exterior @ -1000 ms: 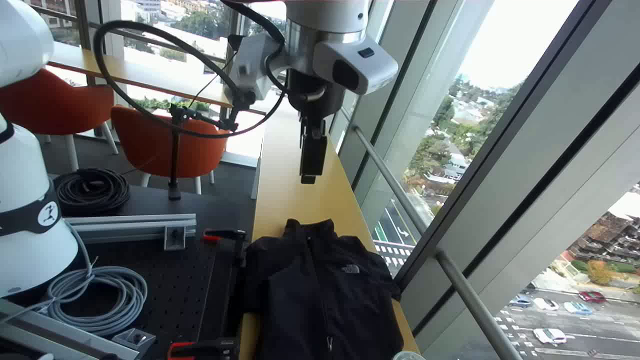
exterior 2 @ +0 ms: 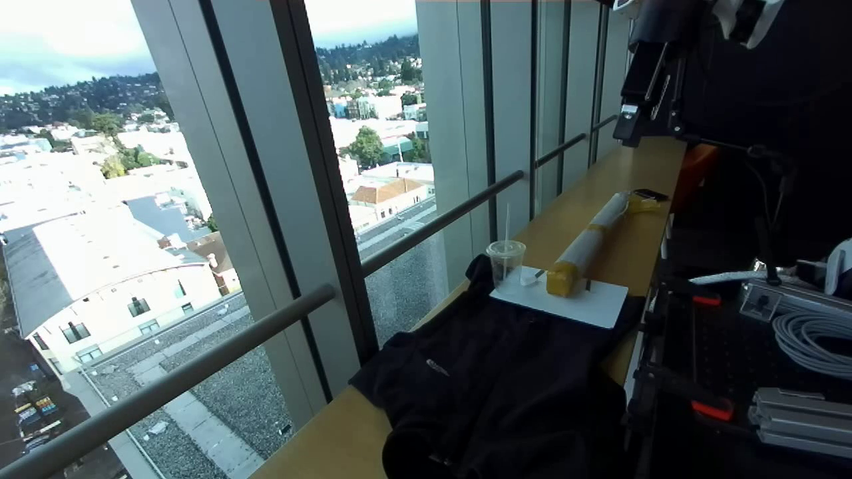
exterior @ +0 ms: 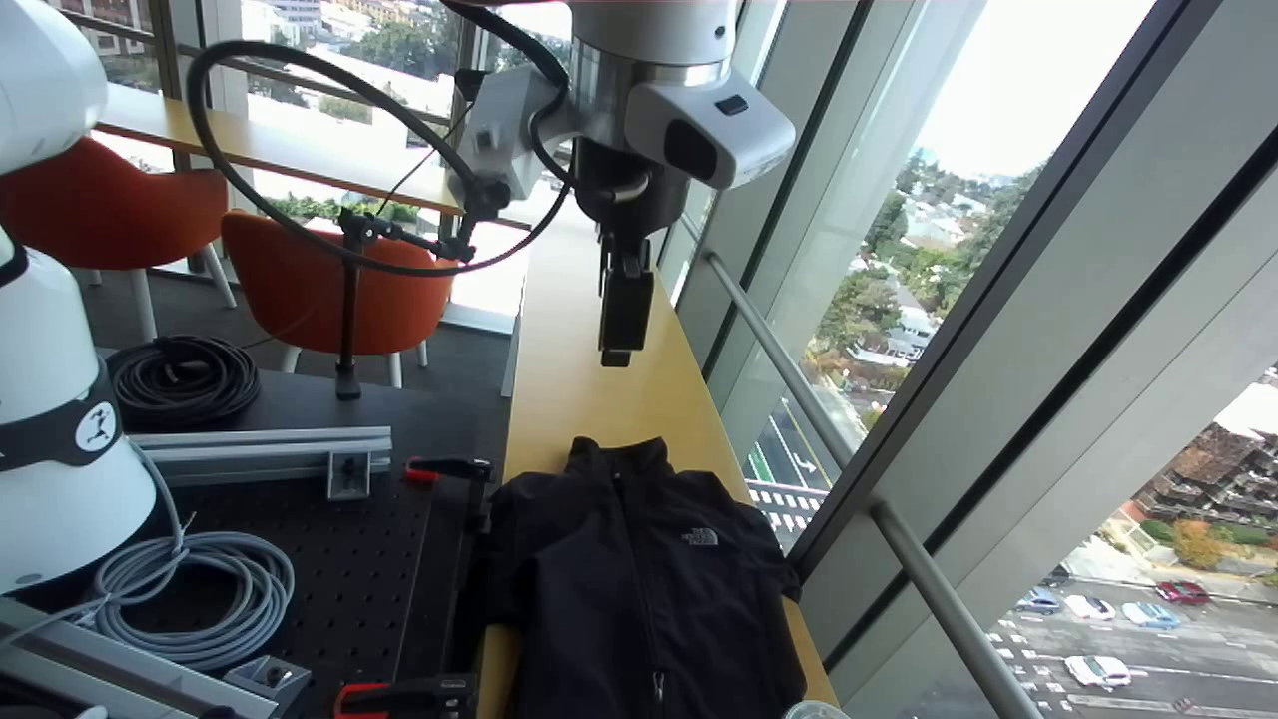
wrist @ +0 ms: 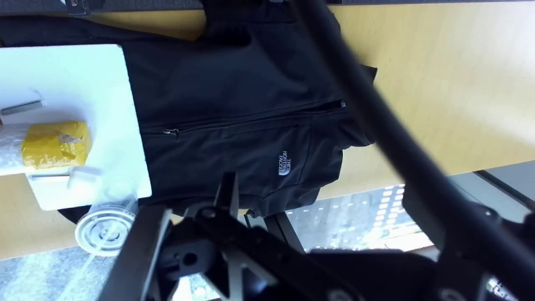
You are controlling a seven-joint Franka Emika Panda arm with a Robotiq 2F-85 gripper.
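Note:
A black jacket (exterior: 647,575) with a white chest logo lies front up and partly unzipped on the long wooden ledge, collar at the far end in exterior view 1. Well above the ledge, clear of the jacket, hangs my gripper (exterior: 616,356), fingers pointing down. The wrist view shows a gap between its dark fingers, so it is open with nothing held. Over the jacket's hem rests a white board (wrist: 100,95). On that board are the end of a yellow-taped roll (wrist: 57,145) and a small clear piece. A lidded clear cup (wrist: 106,228) with a straw stands at the board's edge.
Windows with a metal rail (exterior: 779,359) line one side of the ledge. Along the other is a black perforated table (exterior: 347,563) carrying clamps, metal bars and a coiled grey cable (exterior: 198,599). Beyond the collar, the ledge (exterior: 575,395) is bare.

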